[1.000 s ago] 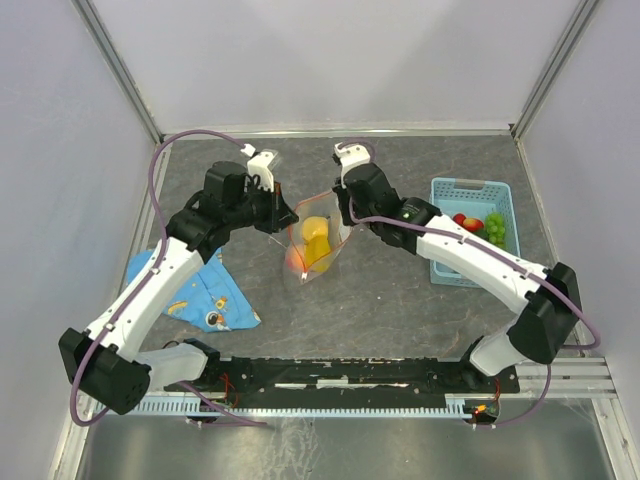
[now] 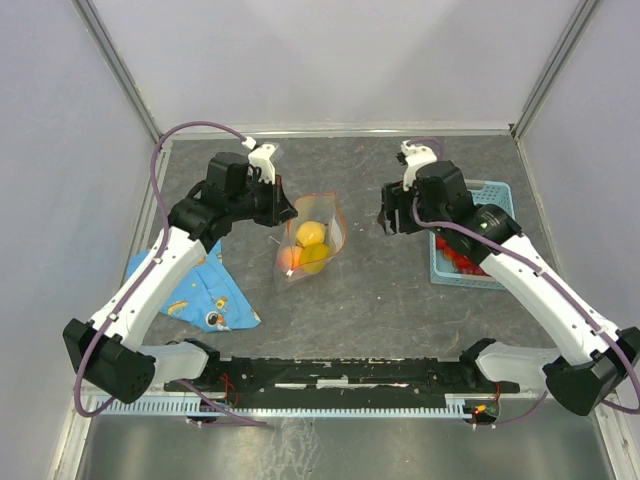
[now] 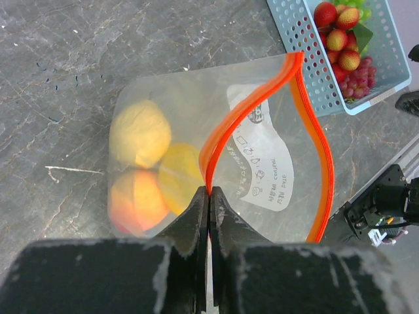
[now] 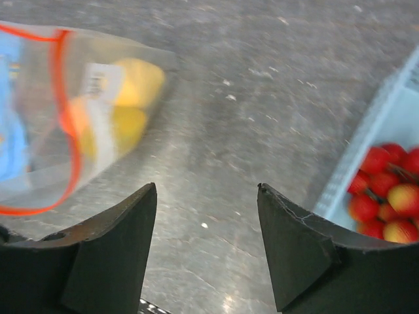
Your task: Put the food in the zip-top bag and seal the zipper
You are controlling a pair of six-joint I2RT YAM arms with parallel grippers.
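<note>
A clear zip top bag with orange edges (image 2: 320, 265) stands open at the table's middle, yellow and peach-coloured fruit (image 2: 310, 233) inside, seen through the plastic as pieces (image 3: 140, 134) in the left wrist view. My left gripper is shut on the bag's rim. My right gripper stands open right of the bag, with nothing between its fingers, above bare table beside the blue basket (image 4: 353, 150).
The basket (image 3: 308, 72) holds red fruit (image 4: 363, 206) and grapes (image 3: 359, 85). A blue printed cloth (image 2: 215, 295) lies left of the bag. The table's middle front is clear.
My right gripper has moved from the bag's rim rightward toward the basket. My left gripper stays about in place on the bag.
</note>
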